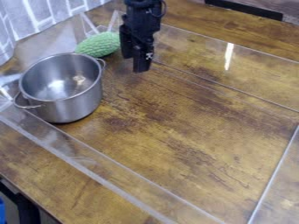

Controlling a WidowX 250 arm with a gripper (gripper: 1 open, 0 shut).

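My black gripper [142, 54] hangs at the top centre, to the right of a green, textured oblong object [98, 45] that looks like a toy corn or vegetable. A large steel pot [61, 88] with side handles stands on the left, below the green object. The gripper is small and dark here, so I cannot tell whether its fingers are open or shut.
The wooden table [187, 140] is clear across the middle, right and front. Transparent sheet or strip edges run along the left, upper right and right side. A pale curtain-like backdrop sits at the top left.
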